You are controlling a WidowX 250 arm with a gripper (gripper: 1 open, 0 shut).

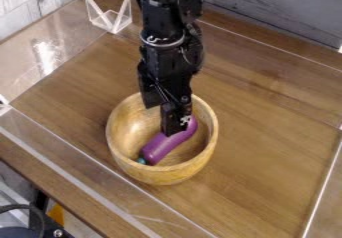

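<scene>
My black gripper (163,110) hangs from the top of the camera view over a wooden bowl (201,162), its fingers open and reaching down into the bowl. A purple eggplant-like object (162,146) with a green end lies diagonally on the bowl's floor, just below and beside the fingertips. The fingertips are dark and overlap its upper end; whether they touch it I cannot tell.
The bowl stands on a wooden table (265,132) with free room to the right and upper left. A clear plastic stand (110,10) is at the back left. The table's edges and pale walls border the area.
</scene>
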